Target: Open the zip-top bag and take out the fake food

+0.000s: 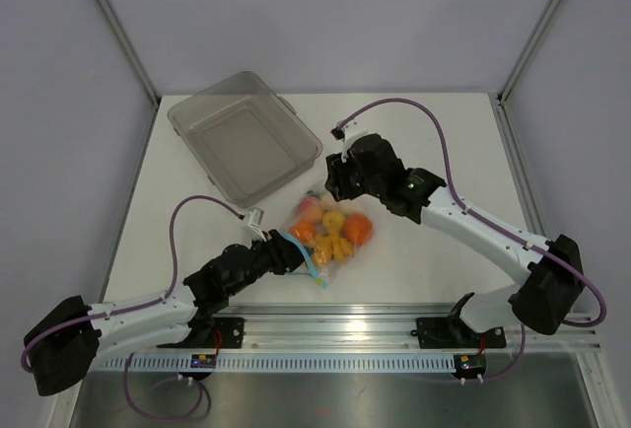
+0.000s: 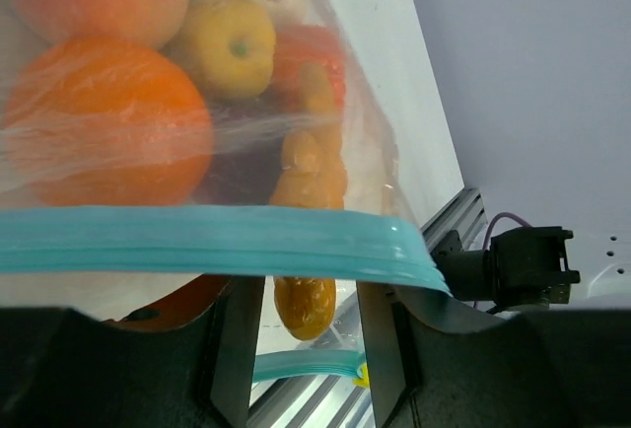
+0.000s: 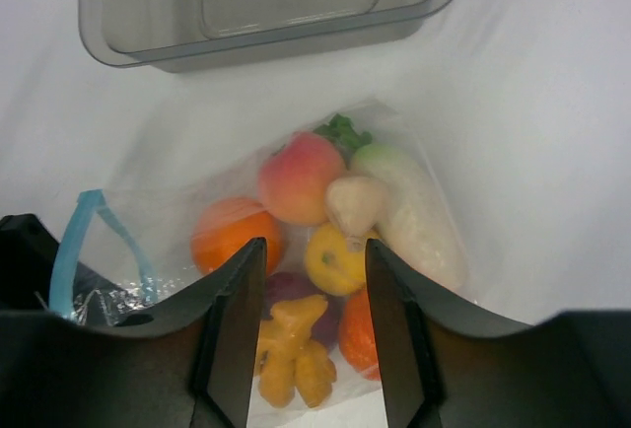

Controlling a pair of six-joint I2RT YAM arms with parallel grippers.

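Observation:
A clear zip top bag (image 1: pixel 339 268) lies on the table with its blue zip edge (image 2: pixel 197 241) facing my left gripper. Through the film show an orange (image 2: pixel 108 122), a peach (image 3: pixel 299 178), a yellow fruit (image 3: pixel 333 262) and a lobed yellow piece (image 3: pixel 293 344). My left gripper reaches into the mouth between the two zip strips. Its fingers stand apart in its wrist view, but the near strip hides their tips; any hold on the bag or food is unclear. Over the bag's far side hovers my right gripper, part open, nothing between its fingers.
An empty clear grey bin (image 1: pixel 245 138) stands behind the bag to the left, close to its upper corner. White table (image 1: pixel 444 250) is bare on the right. Metal rails (image 1: pixel 335 339) run along the front edge.

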